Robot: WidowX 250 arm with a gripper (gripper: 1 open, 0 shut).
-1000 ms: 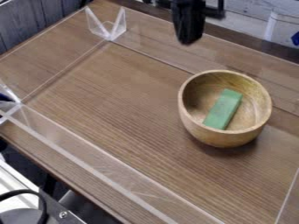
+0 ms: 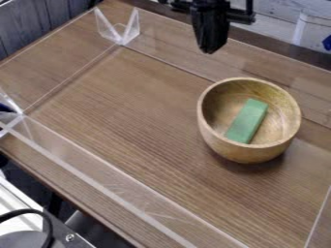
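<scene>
My black gripper [image 2: 211, 39] hangs at the top centre of the camera view, above and behind a round wooden bowl [image 2: 215, 140]; it looks shut, with nothing visible between its fingers. A green block [image 2: 247, 121] lies inside the bowl, on the right half of the table.
The middle of the wooden table is clear. Clear plastic pieces [image 2: 119, 29] stand near the upper left, and transparent strips run along the near left. A grey object with a black cable is at the bottom left corner.
The gripper is now slightly lower in the view than about a second ago. The bowl and green block have not moved.
</scene>
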